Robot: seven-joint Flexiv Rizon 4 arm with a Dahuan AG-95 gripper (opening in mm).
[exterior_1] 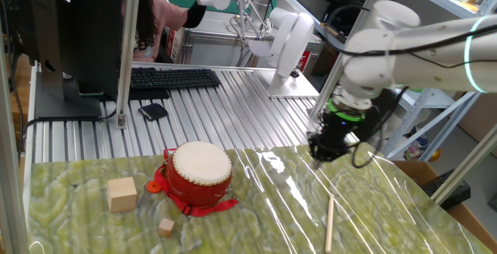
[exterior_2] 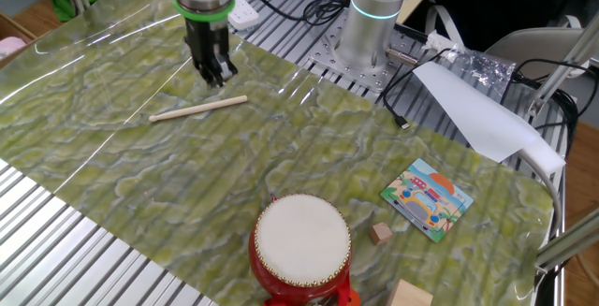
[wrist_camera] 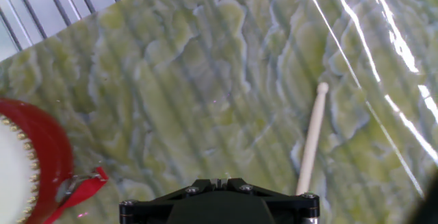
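Note:
My gripper shows at the bottom of the wrist view, its black fingertips together and nothing visible between them. Exterior view 2 has the gripper [exterior_2: 217, 78] above the mat, apart from a pale wooden drumstick [exterior_2: 198, 109] lying flat. In the wrist view that drumstick [wrist_camera: 313, 138] runs up to the right of the fingers, its lower end partly hidden by the gripper. A red drum [exterior_1: 201, 175] with a cream head stands upright on the mat, well left of the gripper [exterior_1: 317, 161] in exterior view 1.
Near the drum lie a larger wooden block [exterior_1: 122, 195], a small wooden cube [exterior_1: 166, 227] and an orange disc [exterior_1: 154, 186]. A colourful picture card [exterior_2: 428, 199] rests on the green marbled mat [exterior_2: 122, 170]. Open mat separates the drumstick from the drum.

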